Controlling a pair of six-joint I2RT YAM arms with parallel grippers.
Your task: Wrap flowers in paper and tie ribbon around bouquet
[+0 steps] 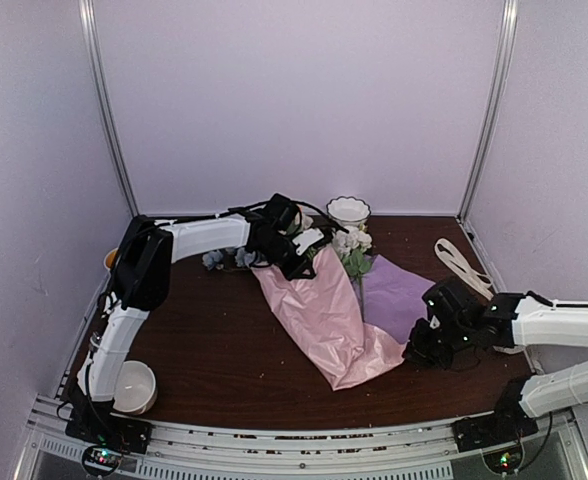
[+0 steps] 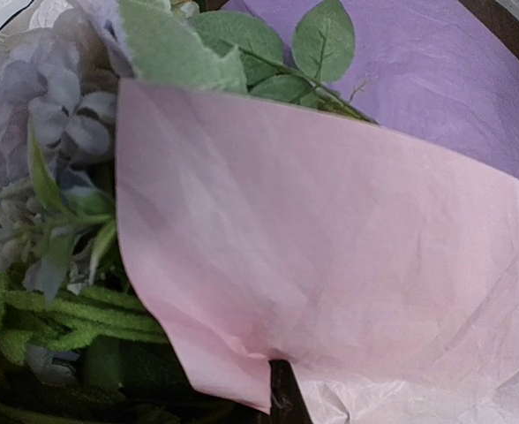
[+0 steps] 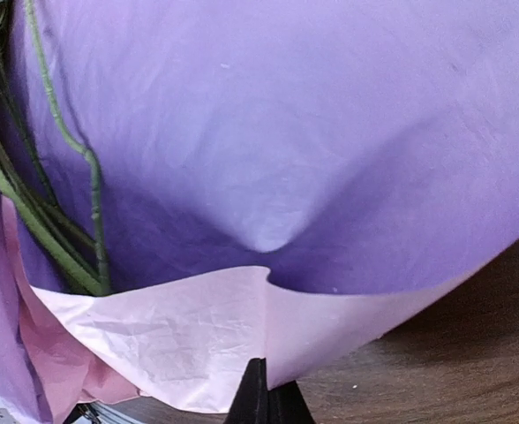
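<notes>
A wrapping sheet, pink outside (image 1: pixel 319 320) and purple inside (image 1: pixel 394 295), lies folded over the bouquet. White flowers (image 1: pixel 352 241) and blue ones (image 1: pixel 214 259) poke out at its far end, while green stems (image 3: pixel 98 194) rest on the purple side in the right wrist view. My left gripper (image 1: pixel 302 272) is shut on the pink flap's edge beside the blossoms (image 2: pixel 52 115); only a dark fingertip (image 2: pixel 284 393) shows there. At the near right, my right gripper is shut on the sheet's lower edge, which puckers upward from its tips. Pink paper hides most stems from above.
A white ribbon loop (image 1: pixel 462 266) lies at the right side. One white bowl (image 1: pixel 136 388) stands front left, and a scalloped bowl (image 1: pixel 348 209) is at the back. Bare table (image 1: pixel 214 340) spreads left of the paper.
</notes>
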